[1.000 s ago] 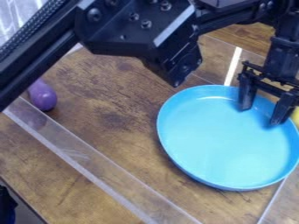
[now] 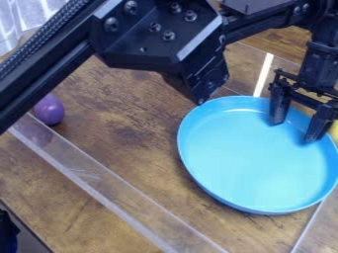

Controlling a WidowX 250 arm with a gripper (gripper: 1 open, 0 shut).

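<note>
My black gripper point(image 2: 294, 123) hangs at the right, over the back right rim of a blue round plate point(image 2: 251, 158), its two fingers apart and pointing down with nothing visible between them. Part of a yellow object point(image 2: 333, 132) shows at the right edge behind the fingers, mostly hidden. A purple rounded object point(image 2: 49, 111) lies on the wooden table at the left.
The dark arm point(image 2: 145, 30) crosses the top of the view. The wooden table point(image 2: 126, 133) is bare between the purple object and the plate. Clear strips run along the table at lower left. A dark piece sits in the bottom left corner.
</note>
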